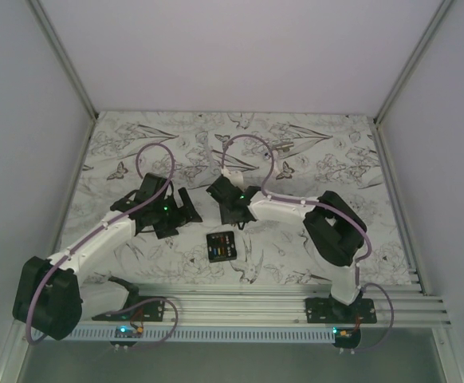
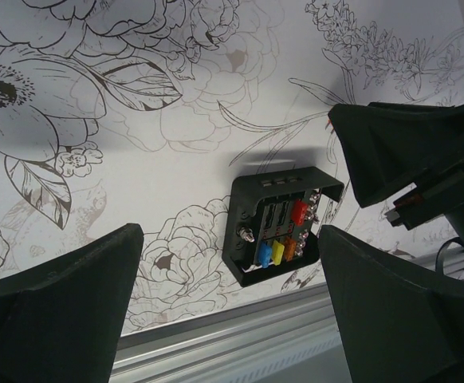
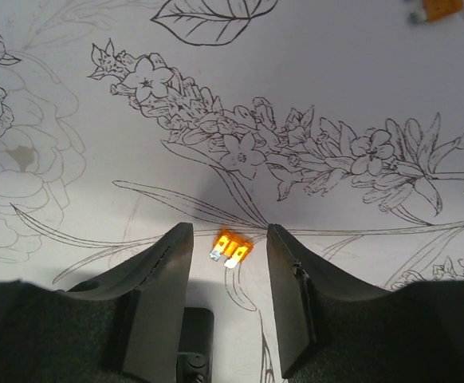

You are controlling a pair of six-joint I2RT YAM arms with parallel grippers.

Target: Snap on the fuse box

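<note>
A black fuse box [image 1: 221, 246] lies open on the table, front centre, with coloured fuses inside; the left wrist view shows it [image 2: 248, 219] below my left gripper, which stands open and empty. A small orange fuse [image 3: 230, 247] lies just beyond the fingertips of my right gripper, between them as seen in the right wrist view. The right fingers are apart with nothing held. A black object [image 3: 194, 339] is partly visible below it.
Another orange piece [image 3: 441, 8] shows blurred at the upper right of the right wrist view. The back of the patterned table [image 1: 152, 128] is mostly clear. A metal rail runs along the front edge.
</note>
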